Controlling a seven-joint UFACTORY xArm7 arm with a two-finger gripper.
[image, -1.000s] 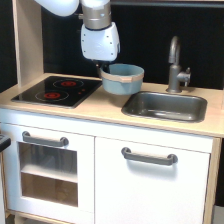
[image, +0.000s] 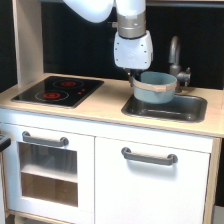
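Observation:
My gripper (image: 132, 74) points down from the white arm (image: 132, 50) and is shut on the near-left edge or handle of a light blue pot (image: 155, 90). The exact grip is too small to make out. The pot is upright over the left part of the metal sink (image: 185, 110), its lower part overlapping the basin. Whether its base touches the sink floor cannot be told.
A dark faucet (image: 177, 60) rises behind the sink, close to the pot's right side. On the left, the black stove top (image: 58, 91) with red-ringed burners is empty. Bare wooden counter (image: 108, 103) lies between stove and sink.
The arm has moved right and somewhat down with the pot. The pot has gone from above the counter at the sink's left edge to over the basin, near the faucet.

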